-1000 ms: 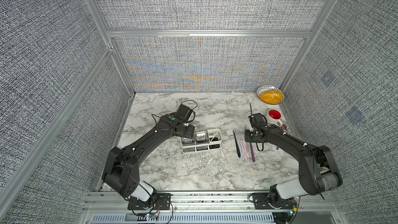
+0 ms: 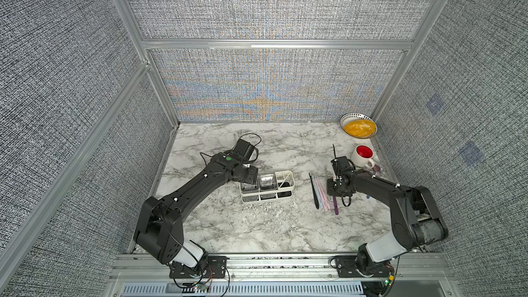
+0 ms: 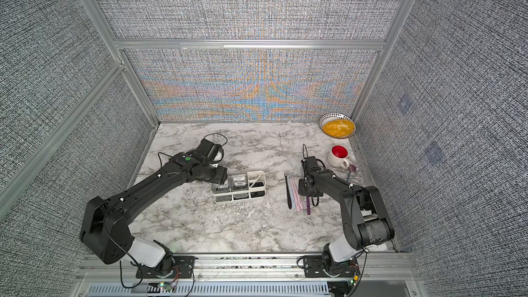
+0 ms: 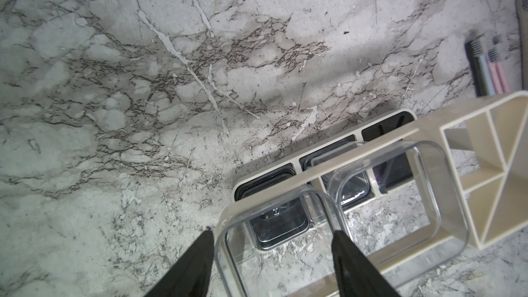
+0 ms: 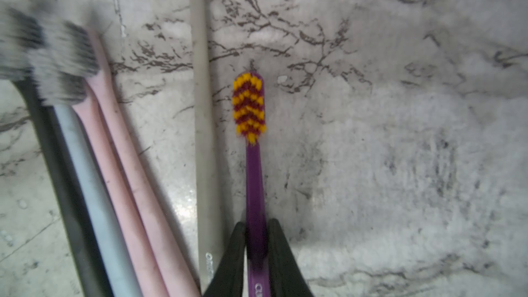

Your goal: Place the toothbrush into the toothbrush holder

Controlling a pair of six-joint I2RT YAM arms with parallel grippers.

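The cream toothbrush holder with clear cups stands in mid-table, empty of brushes. My left gripper is over its left end, open around the near cup; whether it touches is unclear. My right gripper is low over the purple toothbrush with yellow-red bristles, fingertips either side of its handle; whether they grip it cannot be told. Left of it lie a grey brush and black, blue and two pink toothbrushes.
A white mug with red inside and a dish with yellow centre stand at the right rear. The rear middle and front of the table are mostly clear.
My right arm's elbow has shifted left and its gripper slightly down toward the front over the purple brush. The left arm looks still.
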